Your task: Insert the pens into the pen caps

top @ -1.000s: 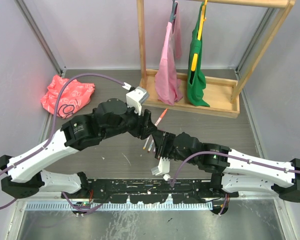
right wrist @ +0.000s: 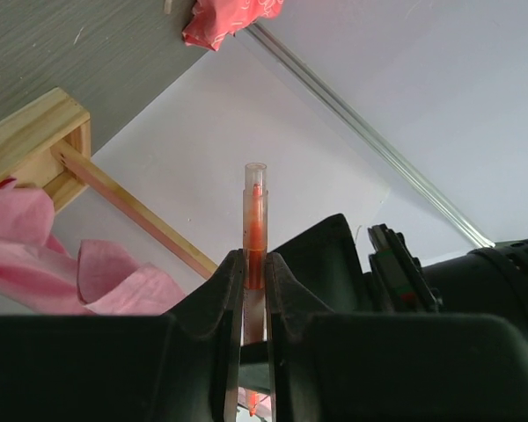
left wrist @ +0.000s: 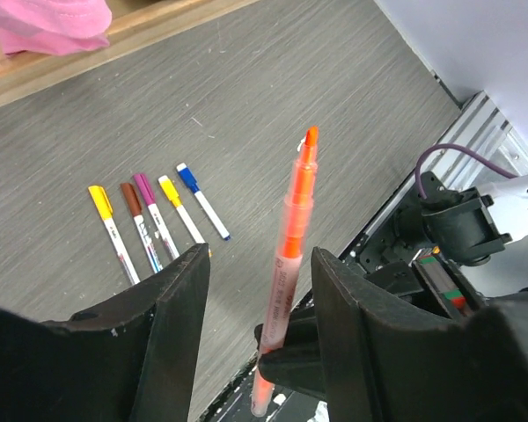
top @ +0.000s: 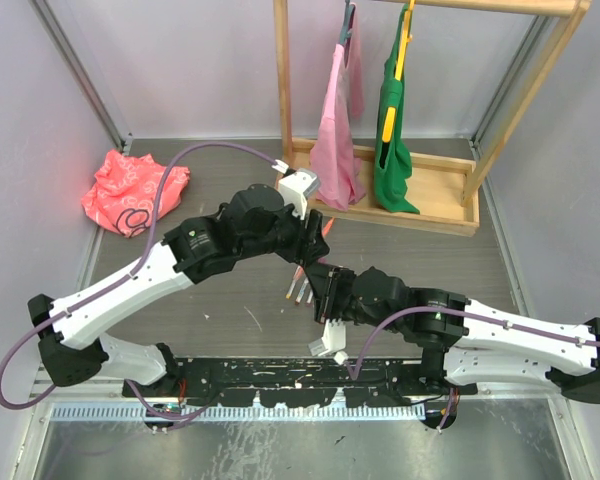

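An orange pen with its orange tip bare stands upright in my right gripper, which is shut on it. My left gripper is part open, its fingers either side of the pen but apart from it in the left wrist view; it hovers over the right gripper at the centre of the top view. Several pens lie on the table below: yellow [left wrist: 114, 237], brown [left wrist: 141, 230], purple [left wrist: 157, 218], a second yellow [left wrist: 180, 209] and blue [left wrist: 203, 200].
A wooden rack [top: 445, 215] with pink [top: 335, 150] and green [top: 392, 170] cloths stands at the back right. A red cloth bundle [top: 130, 185] with a loop pattern lies at the back left. The bare table [top: 210, 310] shows on the left.
My left arm has moved right and toward the back in the top view, toward and over the right gripper. The right arm has shifted slightly right.
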